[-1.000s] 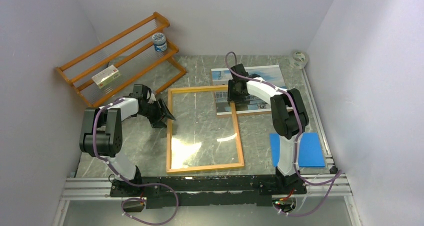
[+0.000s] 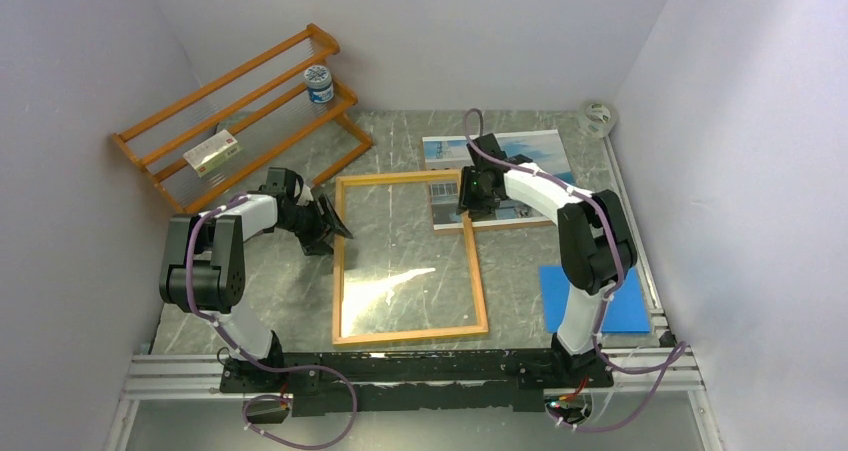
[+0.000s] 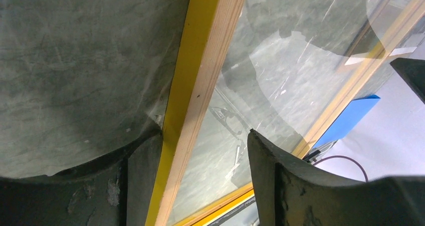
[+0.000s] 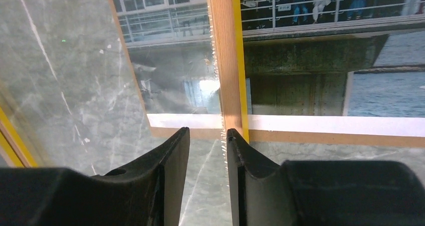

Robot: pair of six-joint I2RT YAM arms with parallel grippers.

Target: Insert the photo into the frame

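The light wooden frame (image 2: 337, 281) with its clear pane (image 2: 400, 241) lies mid-table. Its upper right corner overlaps the photo (image 2: 530, 146), a water scene with a white border; part of the photo shows through the pane. Around the frame's left bar (image 3: 193, 105), my left gripper is open, its left finger (image 3: 143, 186) close against the bar and a gap on the other side. My right gripper is at the right bar (image 4: 226, 60), fingertips a little apart. That bar passes behind the right finger (image 4: 238, 171), so any grip on it cannot be judged.
A tilted wooden rack (image 2: 245, 101) with a jar (image 2: 319, 84) and a small box (image 2: 212, 153) stands back left. A blue sheet (image 2: 625, 306) lies at front right, a tape roll (image 2: 597, 119) at back right. Bare table separates the frame and blue sheet.
My right gripper and arm have shifted slightly to the right and toward the front. The glare on the pane has changed shape and place. The left arm has barely moved.
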